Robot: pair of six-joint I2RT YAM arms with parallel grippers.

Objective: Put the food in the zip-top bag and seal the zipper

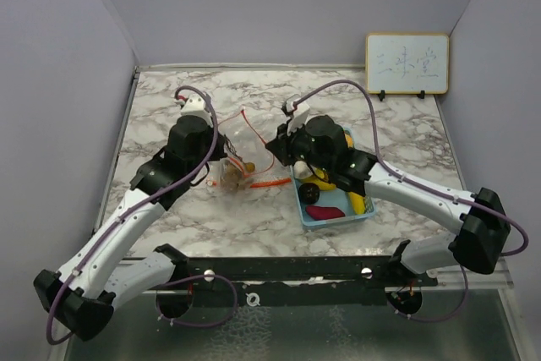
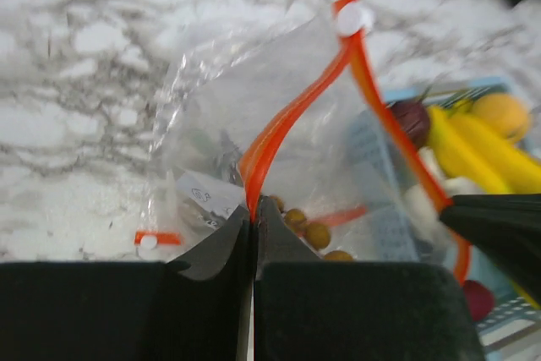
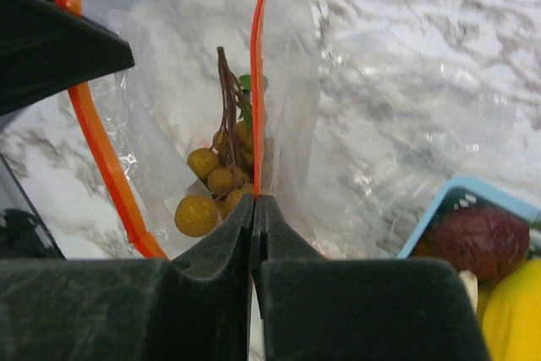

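A clear zip bag (image 1: 249, 141) with an orange-red zipper stands held open between my grippers. Brown round fruit on stems, with a green leaf, lies inside it (image 3: 197, 213). My left gripper is shut on the bag's rim at one side, and my right gripper is shut on the rim at the other side, as the two wrist views show.
A blue tub (image 1: 334, 221) right of the bag holds bananas, a dark round fruit (image 1: 308, 193), a red tuber (image 1: 324, 213) and other food. A whiteboard (image 1: 407, 62) stands at the back right. The marble table is clear at the left and front.
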